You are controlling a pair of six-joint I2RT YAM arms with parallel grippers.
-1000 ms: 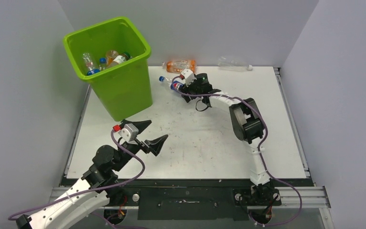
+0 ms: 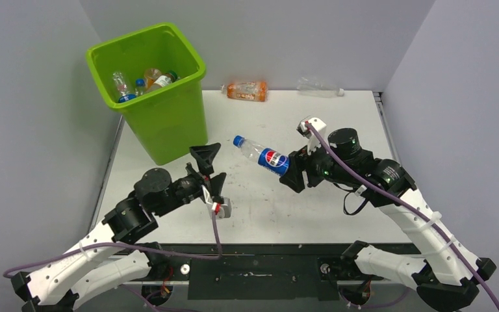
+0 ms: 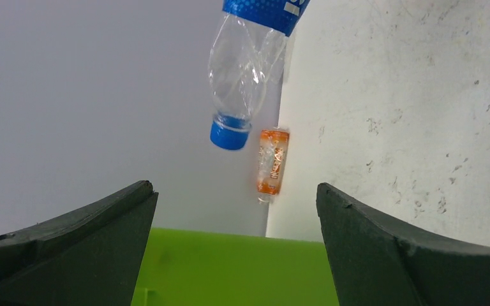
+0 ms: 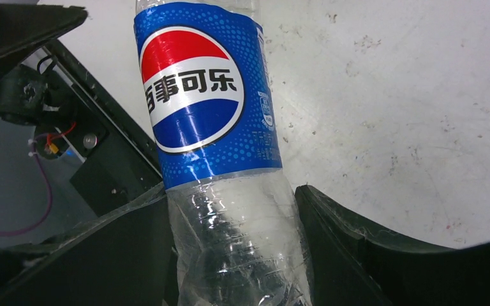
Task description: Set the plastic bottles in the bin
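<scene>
A clear bottle with a blue Pepsi label is held above the table by my right gripper, its blue cap pointing left toward the other arm. In the right wrist view the fingers press on the clear lower part of the bottle. My left gripper stands open and empty, a little left of the cap; the left wrist view shows the blue cap beyond its spread fingers. The green bin stands at the back left with several bottles inside.
An orange-labelled bottle lies at the back edge of the table, right of the bin. Further right lies a clear bottle. The front middle of the white table is clear.
My right gripper has lifted the Pepsi bottle off the table's back area and brought it forward and to the right. The left gripper has moved right and turned, staying open.
</scene>
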